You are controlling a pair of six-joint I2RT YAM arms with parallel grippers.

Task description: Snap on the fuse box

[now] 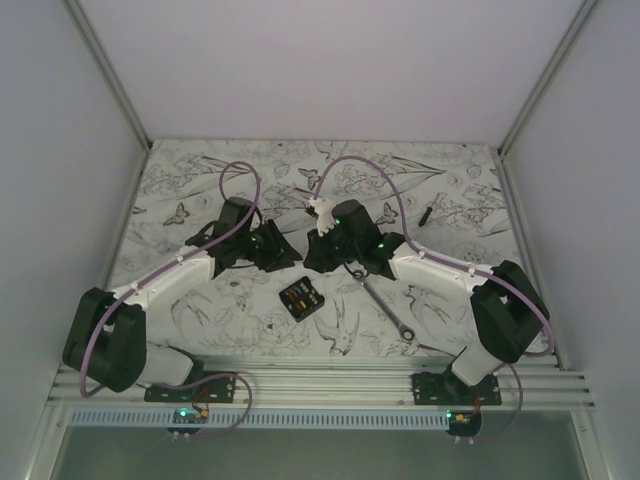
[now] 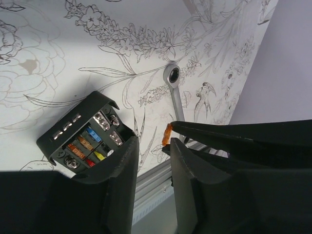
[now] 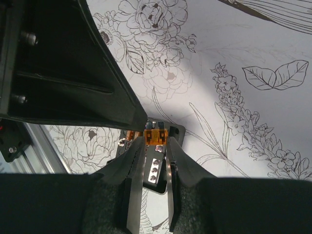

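The black fuse box lies on the patterned table between both arms, its coloured fuses showing in the left wrist view. My right gripper is shut on an orange fuse, held above the box. My left gripper is partly open beside the right gripper; in the left wrist view the orange fuse shows at the right gripper's tips, ahead of the left fingers.
A metal wrench lies right of the box. A small dark tool lies at the back right. The rail edge runs along the front.
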